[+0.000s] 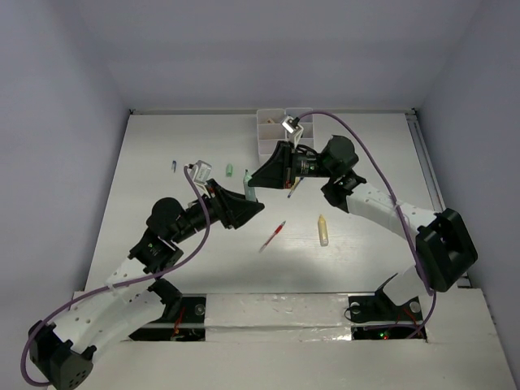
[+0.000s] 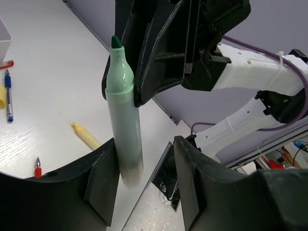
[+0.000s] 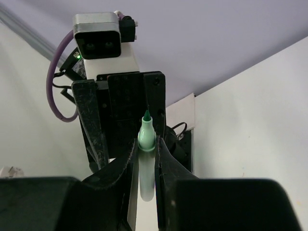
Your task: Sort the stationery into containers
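Note:
A pale green marker (image 2: 123, 130) with a dark green tip stands upright between my two grippers at mid-table in the top view. My right gripper holds it, fingers closed around its body; in the top view it comes from the right (image 1: 253, 180). My left gripper is part open just below, the marker's lower end at its fingers; whether it grips is unclear. A red pen (image 1: 274, 234), a yellow marker (image 1: 322, 231), a blue pen (image 2: 9, 98), a small green item (image 1: 229, 170) and a small pen (image 1: 174, 166) lie on the table.
A white compartment container (image 1: 270, 130) stands at the back centre, behind the right arm. The table's left part and front middle are mostly clear. Walls border the table at the left, back and right.

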